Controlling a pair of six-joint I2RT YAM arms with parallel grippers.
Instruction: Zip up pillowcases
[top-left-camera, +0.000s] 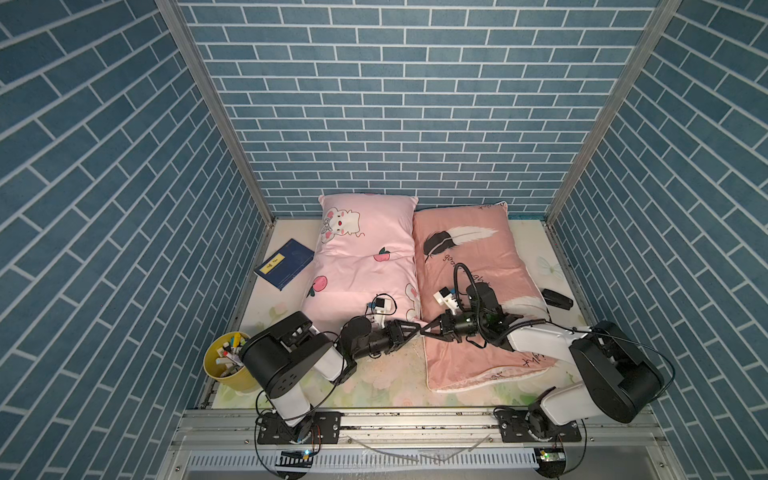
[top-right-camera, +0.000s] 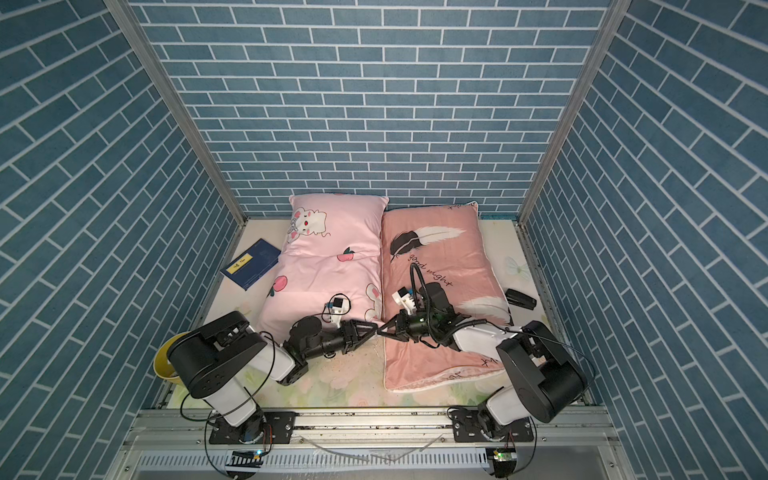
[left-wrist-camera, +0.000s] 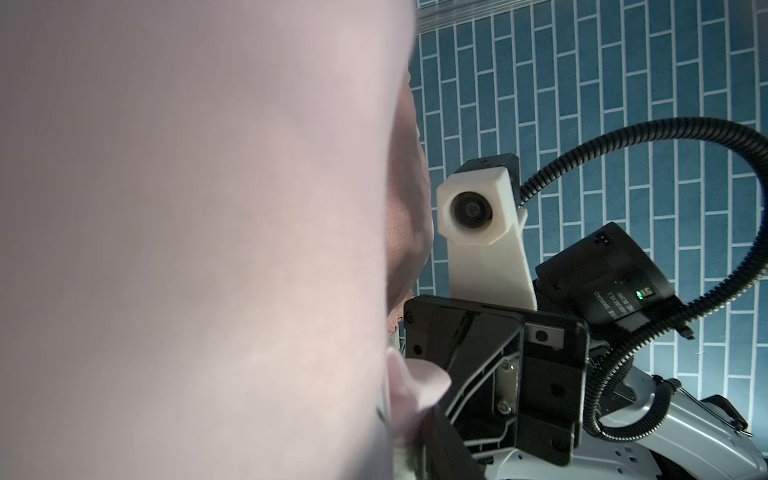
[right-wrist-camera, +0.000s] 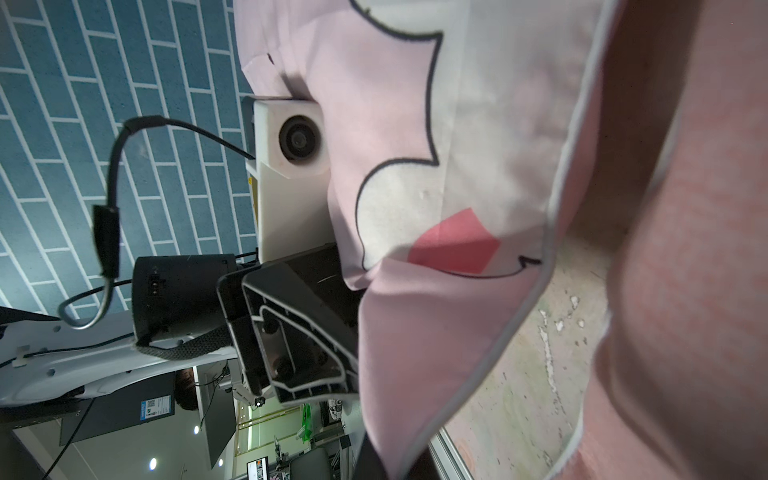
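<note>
A pale pink pillow (top-left-camera: 360, 264) with mouse and fruit prints lies left of a darker pink pillow (top-left-camera: 472, 240) with feathers. At the pale pillow's near right corner my left gripper (top-left-camera: 412, 328) and right gripper (top-left-camera: 428, 328) meet nearly tip to tip. My right gripper is shut, with the pillowcase's corner fabric (right-wrist-camera: 432, 352) at its tips in the right wrist view. In the left wrist view pale cloth (left-wrist-camera: 192, 240) fills much of the picture and hides the left fingers, so whether the left gripper is open or shut is unclear. The zipper itself is hard to make out.
A blue booklet (top-left-camera: 292, 260) lies at the left, a yellow cup of pens (top-left-camera: 216, 360) at the front left, and a black object (top-left-camera: 557, 299) at the right. The front strip of table below the pale pillow is clear; tiled walls surround the back and sides.
</note>
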